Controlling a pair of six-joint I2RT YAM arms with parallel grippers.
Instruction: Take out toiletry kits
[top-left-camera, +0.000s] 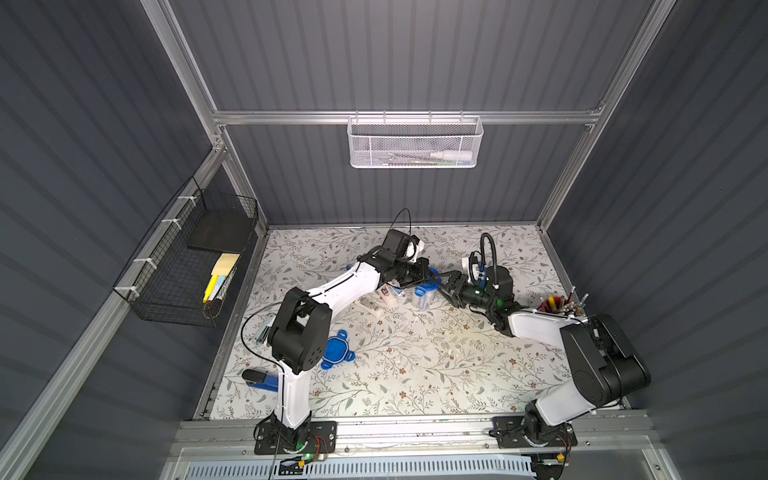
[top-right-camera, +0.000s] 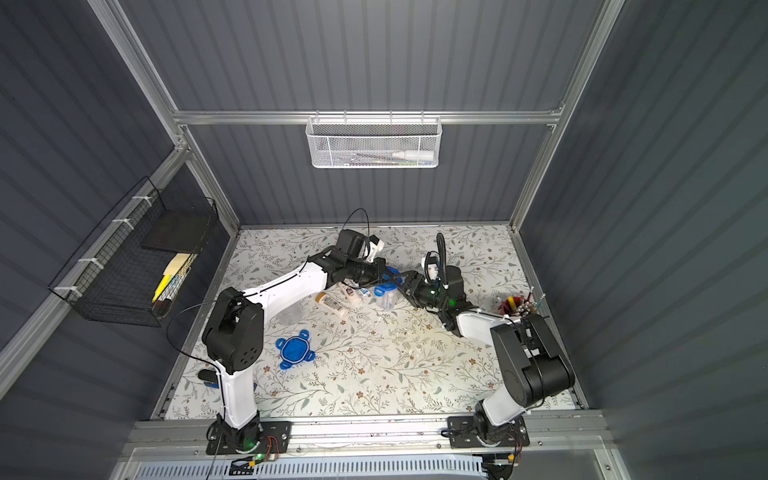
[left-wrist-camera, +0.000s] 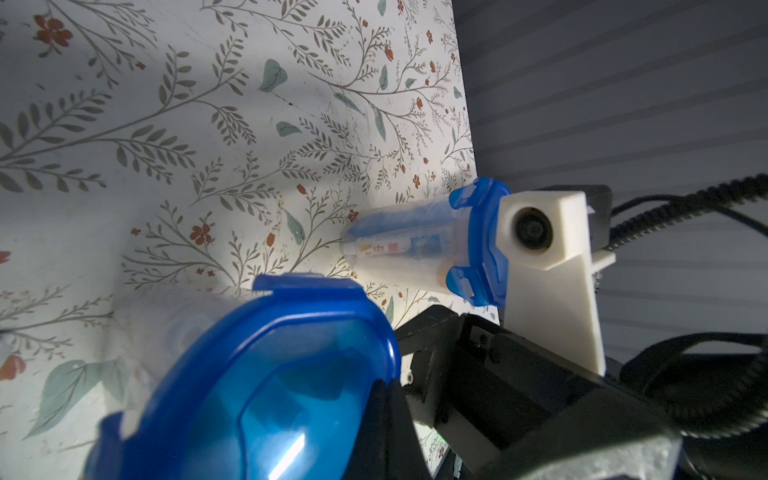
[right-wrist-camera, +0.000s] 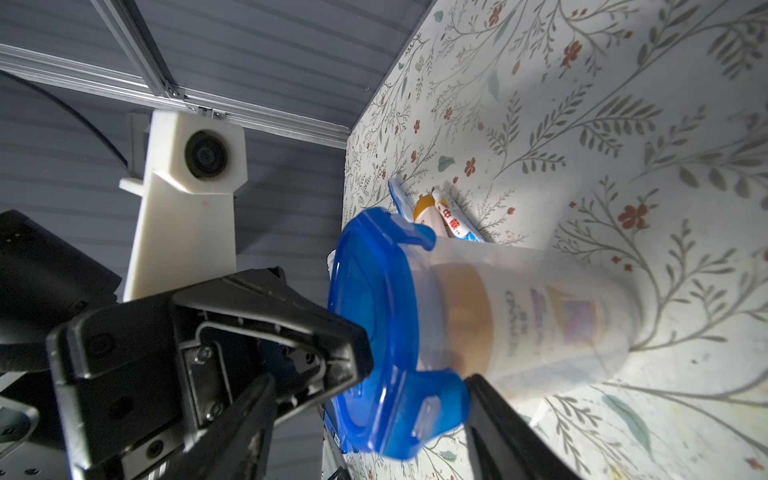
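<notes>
A clear plastic container with a blue snap lid (right-wrist-camera: 528, 320) stands upright at the middle of the table, a skin-care item inside. Over its lid my open right gripper has fingers either side. My left gripper (top-left-camera: 424, 273) is at the blue lid; in the left wrist view its dark fingers are shut beside a blue-rimmed lid (left-wrist-camera: 280, 392). A second clear container with blue lid and a toothpaste tube inside (left-wrist-camera: 400, 244) lies beyond. Loose toiletries, a toothpaste tube (right-wrist-camera: 456, 216) and a bottle (top-right-camera: 328, 302), lie left of the grippers.
A blue lid (top-left-camera: 336, 349) lies at front left, near a blue-and-black object (top-left-camera: 260, 380). A holder with pens (top-right-camera: 516, 305) stands at the right. A wire basket (top-left-camera: 168, 280) hangs on the left wall, a white one (top-left-camera: 414, 144) at the back. The front middle is clear.
</notes>
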